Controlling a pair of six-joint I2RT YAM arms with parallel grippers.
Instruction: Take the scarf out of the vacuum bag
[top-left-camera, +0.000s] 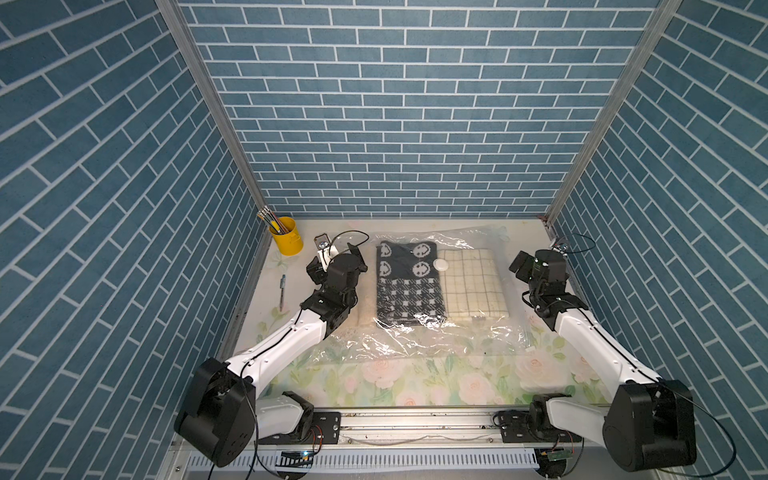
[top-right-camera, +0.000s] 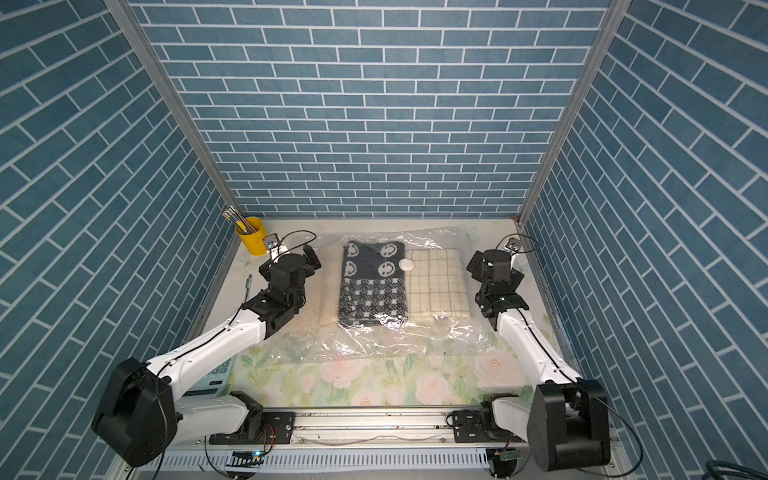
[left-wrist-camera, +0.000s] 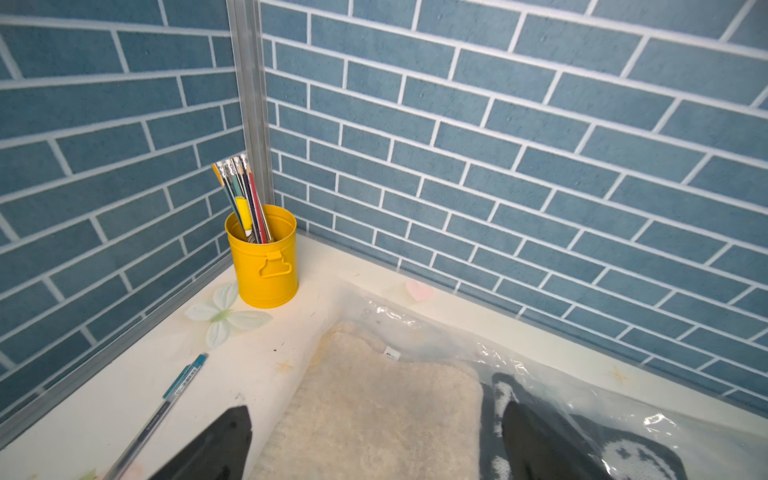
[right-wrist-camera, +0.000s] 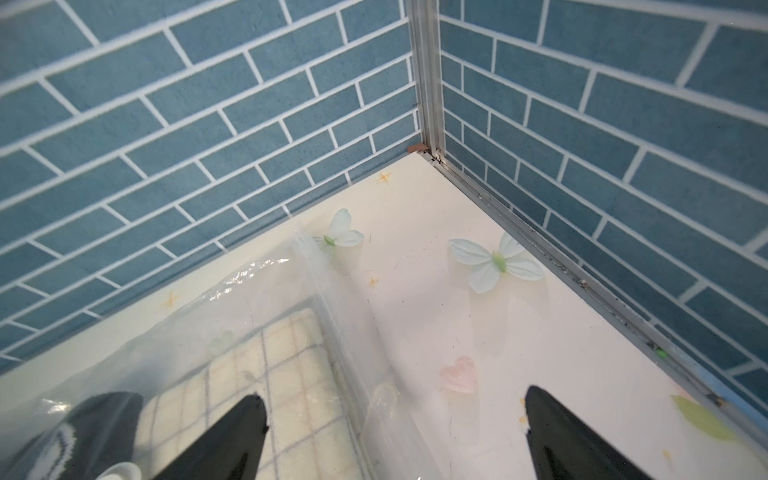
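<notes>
A clear vacuum bag (top-left-camera: 480, 344) lies flat on the table, holding folded textiles: a beige fleecy piece (left-wrist-camera: 368, 408), a dark grey patterned piece (top-left-camera: 408, 296) and a cream checked piece (top-left-camera: 473, 284), with a round white valve (top-left-camera: 441, 265) near the middle. Which piece is the scarf I cannot tell. My left gripper hangs open above the bag's left side, over the beige piece. My right gripper hangs open over the bag's right edge, nothing between its fingers.
A yellow cup of pens (left-wrist-camera: 264, 268) stands in the back left corner. A loose pen (left-wrist-camera: 172, 400) lies left of the bag. Bare table (right-wrist-camera: 488, 336) shows right of the bag. Tiled walls close three sides.
</notes>
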